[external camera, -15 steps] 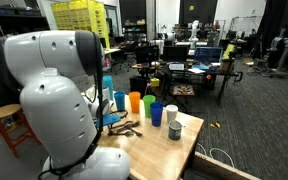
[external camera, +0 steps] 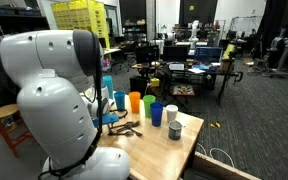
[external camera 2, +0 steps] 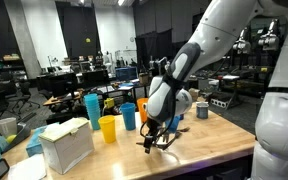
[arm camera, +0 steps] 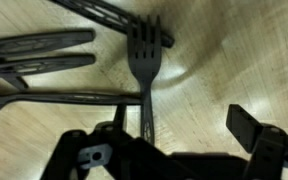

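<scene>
A black fork (arm camera: 145, 62) lies on the wooden table, tines toward the top of the wrist view and handle running down between my fingers. My gripper stands open above it, nothing held; the fork is nearer the left finger (arm camera: 116, 122) than the right finger (arm camera: 246, 127). Other dark utensils (arm camera: 44, 65) lie to the left, and one handle (arm camera: 109, 15) crosses behind the tines. In exterior view 2 my gripper (external camera 2: 152, 135) is low over the table, with its fingertips hard to make out. Exterior view 1 shows the utensils (external camera: 127, 129) beside the arm.
Several cups stand behind the utensils, including a blue cup (external camera: 157, 114), a white cup (external camera: 171, 114) and a green cup (external camera: 149, 105). A grey metal mug (external camera: 175, 130) sits to their right. A white box (external camera 2: 68, 145) occupies the left in exterior view 2. The front table area is clear.
The arm has shifted slightly in exterior view 1. The cups and utensils on the table look unmoved.
</scene>
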